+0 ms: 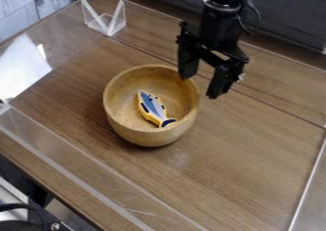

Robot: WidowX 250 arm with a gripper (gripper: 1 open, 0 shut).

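Observation:
A round wooden bowl (124,113) stands near the middle of the table, holding a small blue, white and yellow fish-shaped object (154,109) that lies on its bottom. Just above and beyond the bowl's right rear rim, the black gripper (207,69) hangs from the arm with its two fingers spread apart, nothing visible between them.
The wooden table (242,168) is clear to the right and front. A clear angular stand (106,17) sits at the back left, and a white sheet-like patch (18,61) is at the left. A dark panel runs behind the table at the upper right.

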